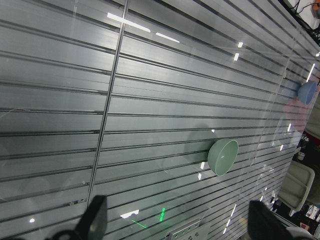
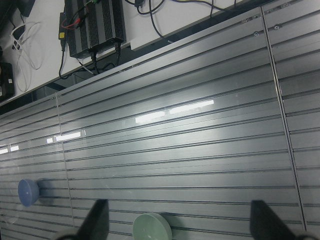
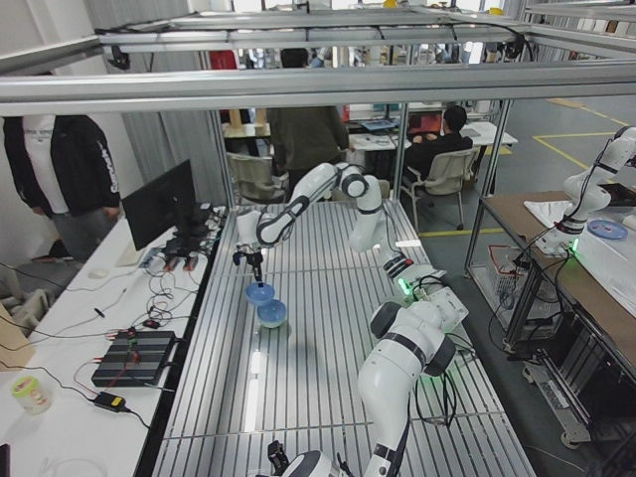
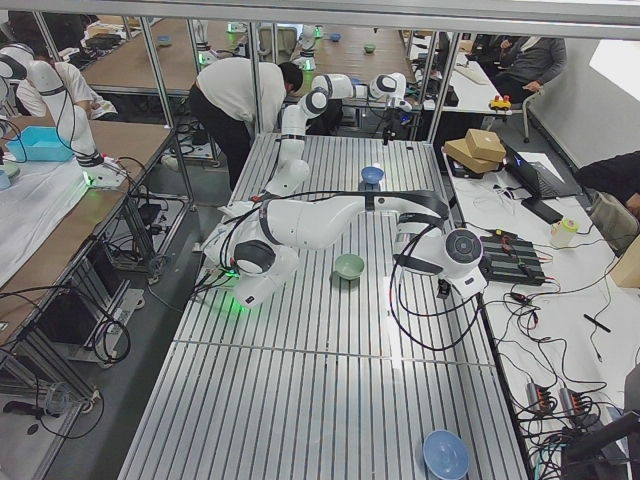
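A green bowl (image 4: 349, 265) (image 1: 222, 157) (image 2: 151, 227) rests on the slatted metal table. Blue bowls lie farther off (image 4: 371, 175) and near the front right (image 4: 445, 457); one shows in each wrist view (image 1: 306, 92) (image 2: 28, 192). In the camera left view two bluish bowls (image 3: 271, 314) sit close together below the far arm's dark gripper; whether they touch it is unclear. My left gripper and right gripper show widely spaced fingertips in their wrist views, with nothing between them.
A side desk (image 3: 60, 437) with monitor, cables and black boxes runs along the table. Metal frame posts surround the workspace. People (image 4: 230, 100) stand or sit beyond it. Much of the slatted surface is bare.
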